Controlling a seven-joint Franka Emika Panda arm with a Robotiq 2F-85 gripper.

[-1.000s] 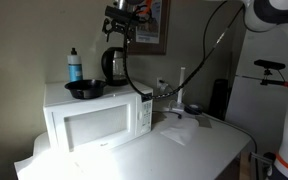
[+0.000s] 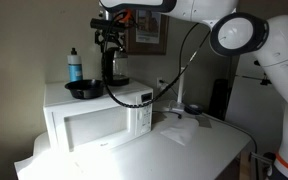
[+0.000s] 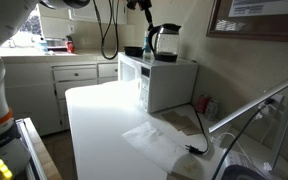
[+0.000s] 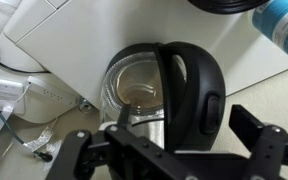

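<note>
A glass kettle with a black handle (image 4: 199,95) stands on top of the white microwave (image 2: 94,128). From above, the wrist view shows its clear body (image 4: 134,85) and dark lid area. My gripper (image 2: 108,38) is open and points down above the kettle, nothing between its fingers. In the wrist view the two black fingers (image 4: 246,125) reach toward either side of the handle's lower end. The second exterior view shows the glass kettle (image 3: 166,40) near the microwave's front corner, with the gripper partly cut off at the top edge.
A black pan (image 2: 85,90) and a blue bottle (image 2: 75,66) share the microwave top, close beside the kettle. On the white table lie a cloth (image 3: 152,143) and a black plug (image 3: 195,150). The table's middle is clear.
My gripper has come down and to the left, toward the kettle's handle. The kettle, pan and bottle stay where they were.
</note>
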